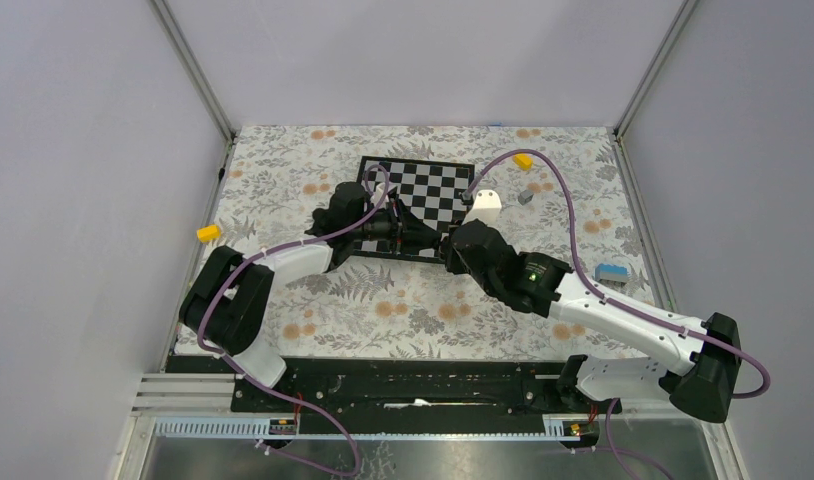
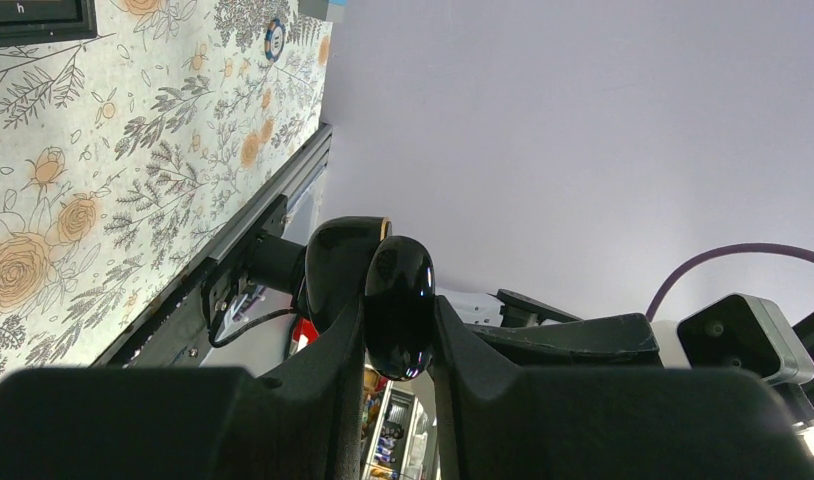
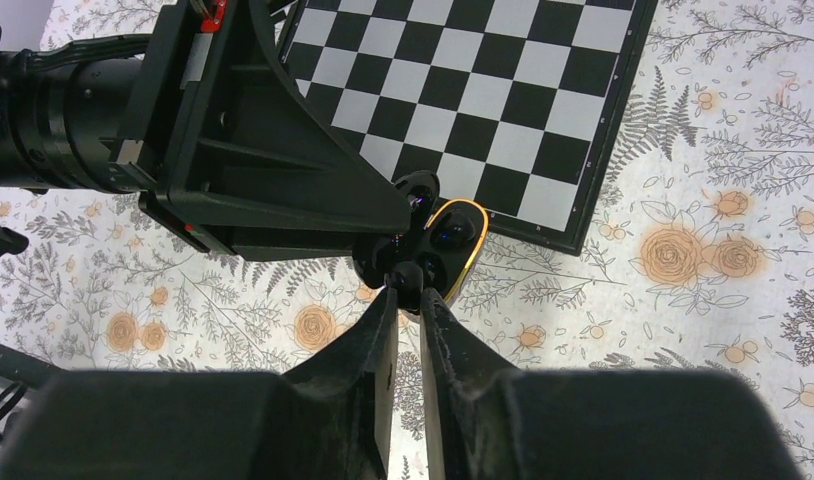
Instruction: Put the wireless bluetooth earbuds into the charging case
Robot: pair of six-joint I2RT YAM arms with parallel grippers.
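My left gripper is shut on the glossy black charging case (image 2: 400, 300), held above the table. From the right wrist view the case (image 3: 461, 235) stands with its lid up, a yellow line along its rim and dark hollows inside. The left gripper's fingers (image 3: 323, 195) cover part of it. A small black earbud (image 3: 407, 278) is at the tips of my right gripper, against the case's near side. A narrow gap runs between the right fingers; whether they press on the earbud cannot be made out. How deep it sits in the case is hidden.
Below and behind lies a checkered board (image 1: 438, 185) with a black frame. Yellow blocks (image 1: 209, 233), a grey cube (image 1: 525, 197) and a blue-topped box (image 1: 611, 274) lie well apart. The flowered tabletop in front of the grippers is clear.
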